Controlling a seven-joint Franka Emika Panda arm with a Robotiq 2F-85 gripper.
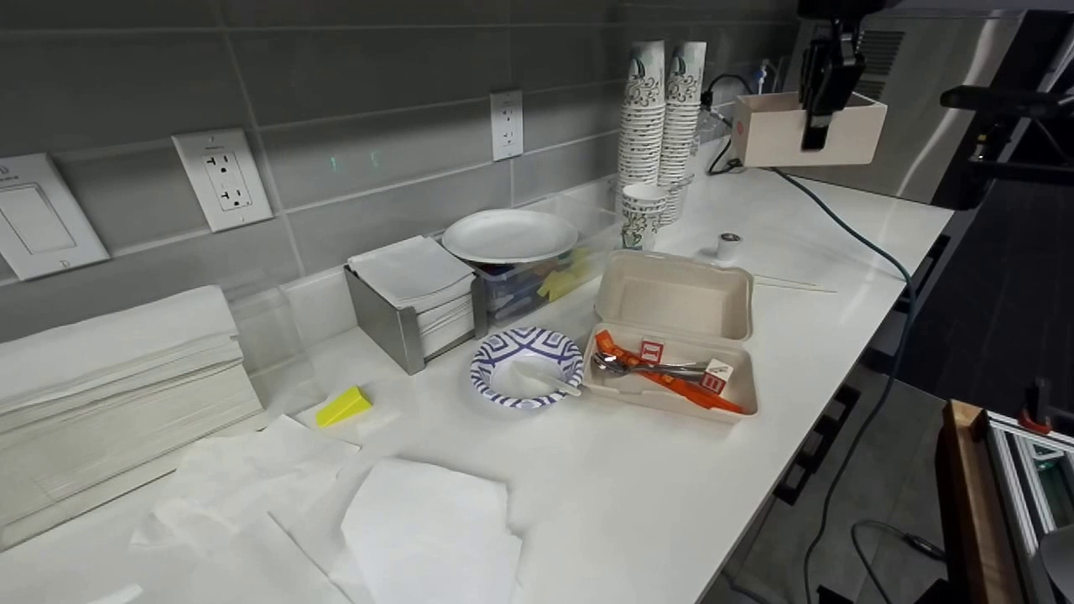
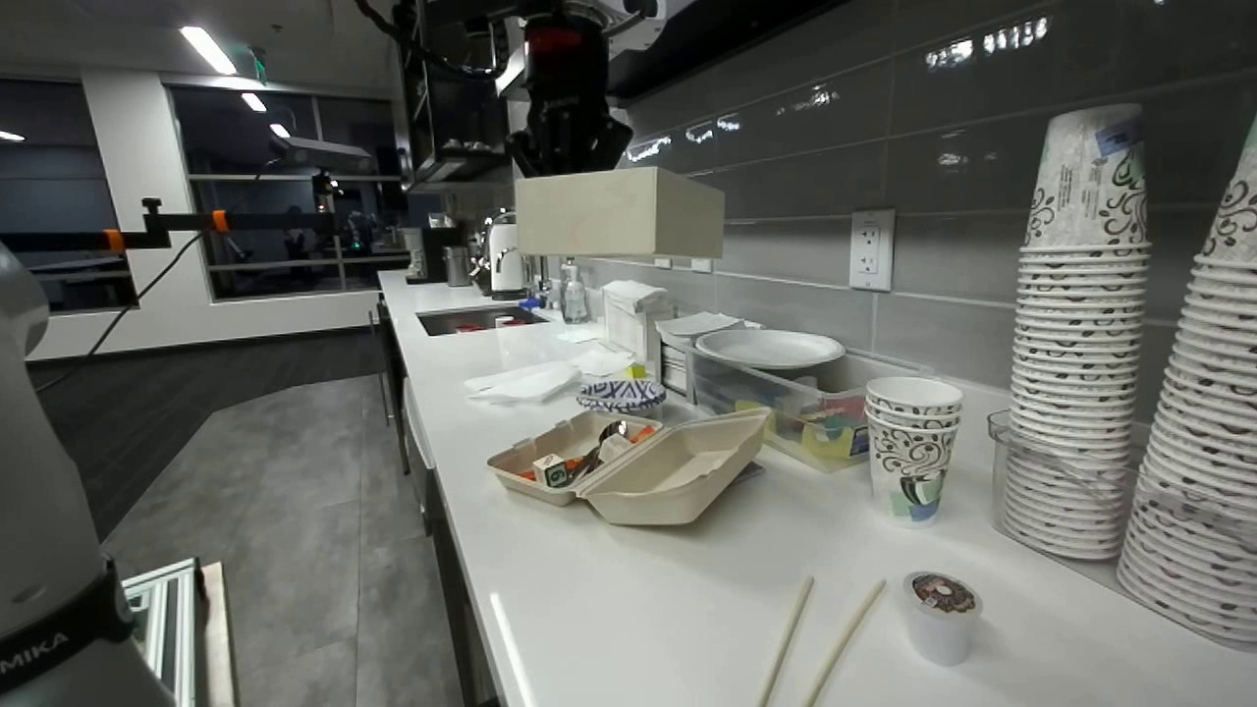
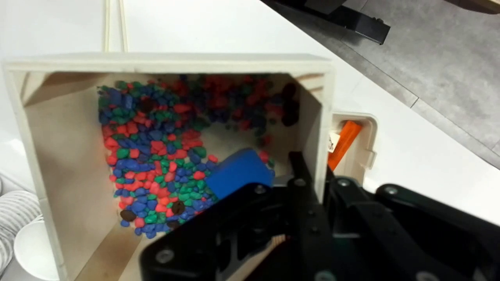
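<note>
My gripper (image 1: 817,136) is shut on one wall of a pale wooden box (image 1: 765,131), which hangs well above the counter. Seen from the wrist, one finger (image 3: 298,168) reaches inside that wall, and the other lies outside it. Small red, blue and green stones (image 3: 159,173) cover much of the box's floor, along with a few dark brown pieces (image 3: 127,215). Among the stones rests a blue block (image 3: 241,173), partly hidden by the gripper. In exterior view 2 the box (image 2: 613,214) looks nearly level, and its contents are out of sight.
Below stands an open takeout container (image 2: 683,477) with cutlery and an orange strip. Two thin sticks (image 2: 787,636) and a coffee pod (image 2: 943,619) lie near tall cup stacks (image 2: 1078,389). A patterned bowl (image 1: 526,367) sits farther along. Bare counter runs along the front edge.
</note>
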